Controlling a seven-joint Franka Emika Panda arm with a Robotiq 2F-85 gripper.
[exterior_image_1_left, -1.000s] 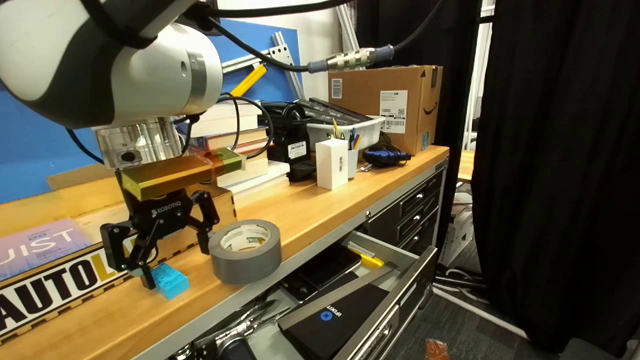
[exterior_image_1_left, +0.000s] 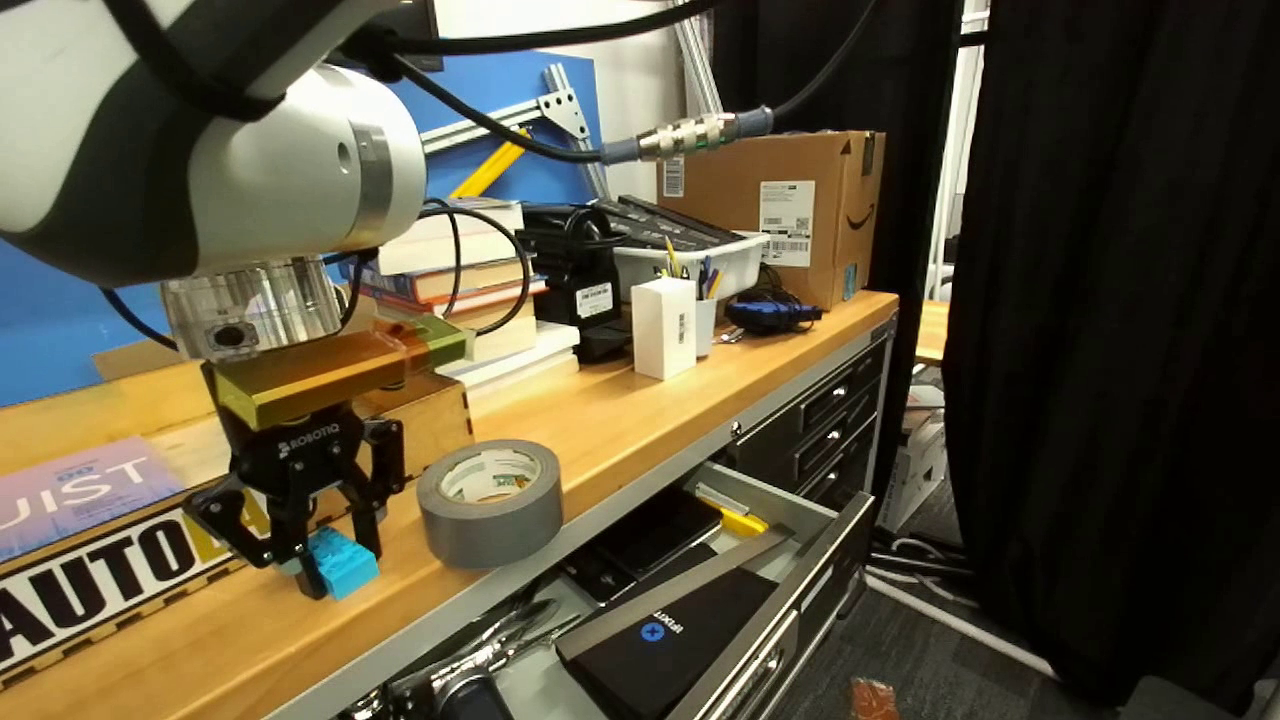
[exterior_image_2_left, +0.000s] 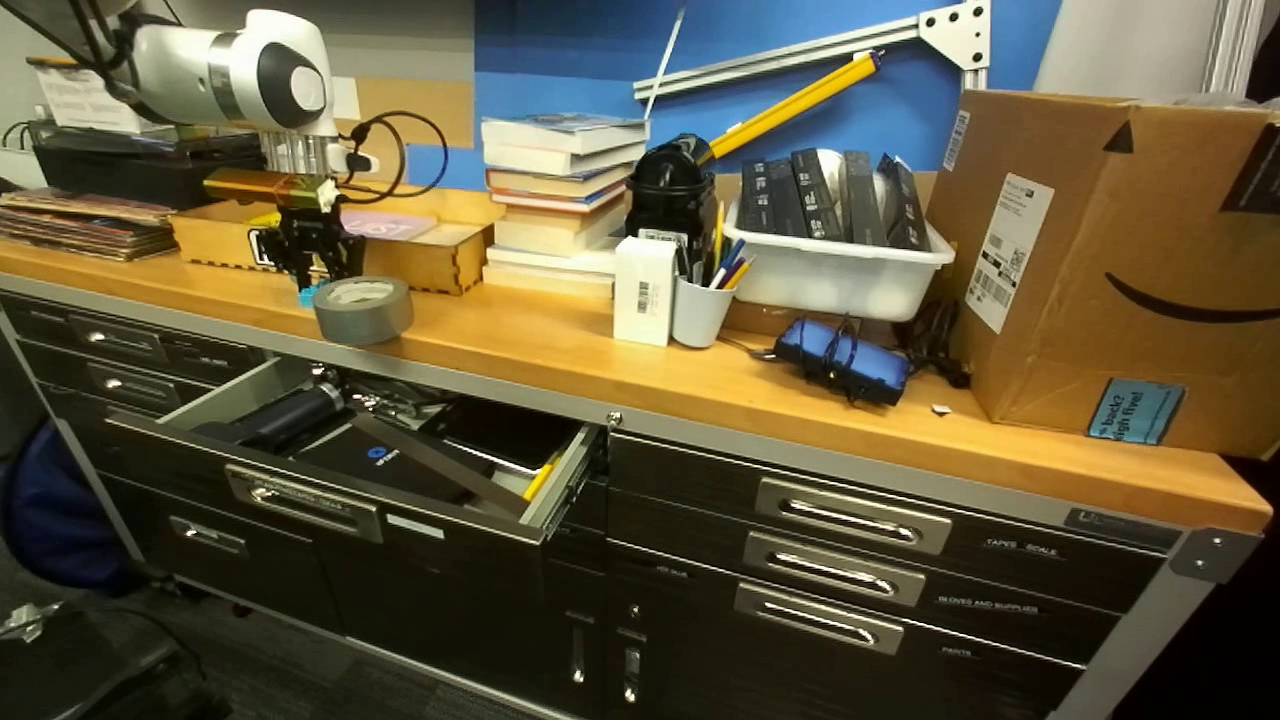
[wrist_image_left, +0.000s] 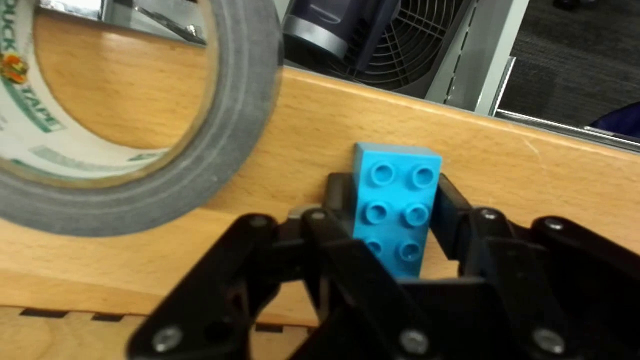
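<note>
A light blue toy brick (wrist_image_left: 396, 210) with round studs lies on the wooden bench, near its front edge. My gripper (exterior_image_1_left: 341, 569) is down at bench level with one finger on each side of the brick. In the wrist view the finger pads (wrist_image_left: 339, 195) come right up to the brick's long sides; whether both press on it cannot be told. The fingers are narrowed to about the brick's width. Beside the brick, on the bench, lies a grey roll of duct tape (exterior_image_1_left: 492, 528).
An open drawer (exterior_image_2_left: 408, 462) below the bench edge holds a black iFixit case and tools. Behind the gripper stands a low wooden box (exterior_image_2_left: 444, 258). Books (exterior_image_2_left: 558, 180), a white box (exterior_image_2_left: 644, 292) and a pen cup (exterior_image_2_left: 699, 314) stand farther right.
The gripper has moved down and leftward in exterior view 1, and its fingers have come closer together around the brick. Brick and tape look unmoved.
</note>
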